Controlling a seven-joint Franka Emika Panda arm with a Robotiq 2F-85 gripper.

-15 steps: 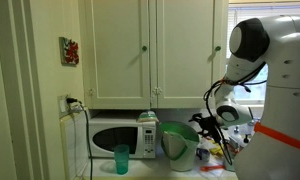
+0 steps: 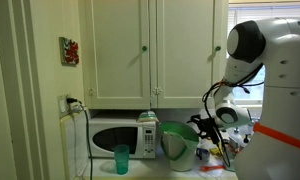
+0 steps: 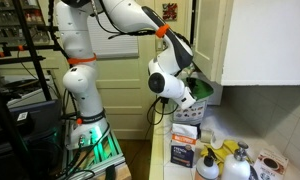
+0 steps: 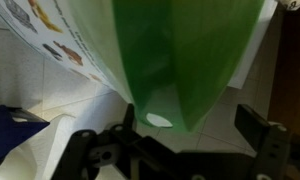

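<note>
My gripper stands open in the wrist view, one dark finger at each side of the frame. Ahead of it, a green surface (image 4: pixel 195 50) fills the gap, close to the camera; whether it touches the fingers I cannot tell. A white bin with a green rim (image 2: pixel 177 130) stands on the counter in the first exterior view, just left of my arm's end. The second exterior view shows the white basket (image 3: pixel 193 112) partly behind my arm, with green (image 3: pixel 201 90) at its top. My fingertips are hidden in that view.
A microwave (image 2: pixel 120 138) and a teal cup (image 2: pixel 121 159) stand left of the bin. A printed carton (image 3: pixel 183 145), a dark-labelled bag (image 3: pixel 208 165) and several bottles (image 3: pixel 238 163) crowd the counter near my arm. White cabinets (image 2: pixel 185 50) hang above.
</note>
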